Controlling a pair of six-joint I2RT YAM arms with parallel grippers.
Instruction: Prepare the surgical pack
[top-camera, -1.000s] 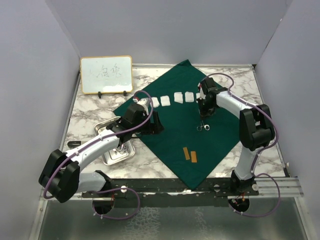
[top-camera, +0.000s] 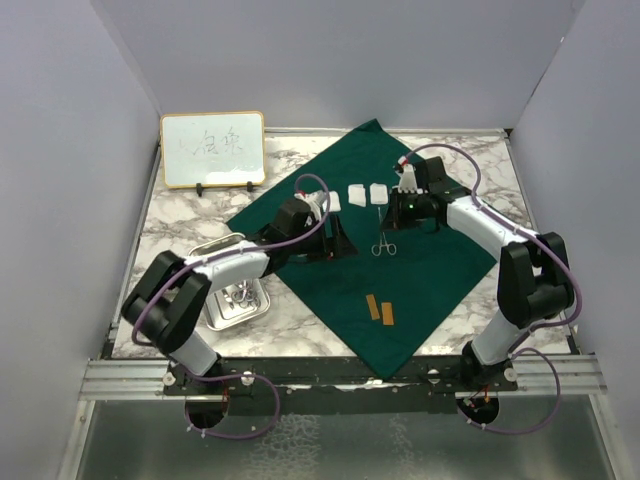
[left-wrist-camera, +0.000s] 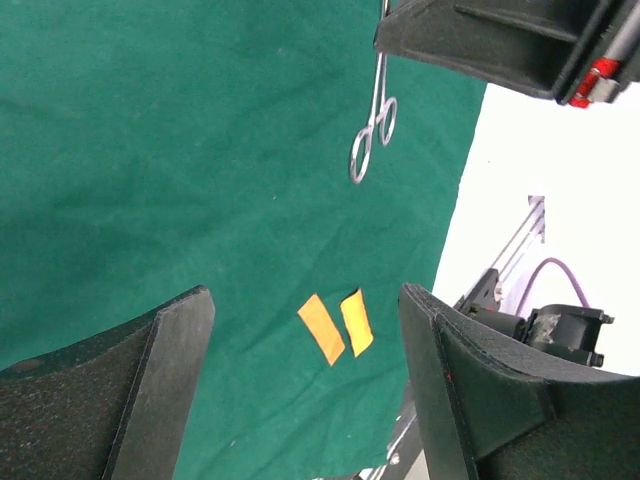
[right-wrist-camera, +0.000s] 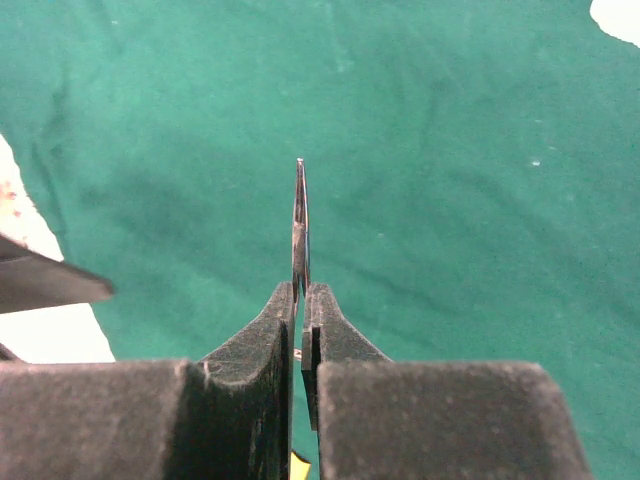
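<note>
My right gripper (top-camera: 390, 212) is shut on steel scissor-like forceps (top-camera: 385, 247) above the green cloth (top-camera: 350, 300); in the left wrist view their ring handles (left-wrist-camera: 360, 155) hang down, and in the right wrist view a slim tip (right-wrist-camera: 300, 215) rises from between the fingers. My left gripper (top-camera: 338, 240) stands open to the left of the forceps, nothing between its fingers. Two orange strips (top-camera: 387, 313) lie on the lower part of the cloth, and a row of white squares (top-camera: 356, 195) lies along its upper part.
A metal tray (top-camera: 235, 310) with instruments sits at the left, partly under the left arm. A whiteboard (top-camera: 213, 150) stands at the back left. The cloth between the forceps and the orange strips is clear.
The right gripper has moved left with the forceps, which now hang nearer the middle. The left arm has moved right, towards them.
</note>
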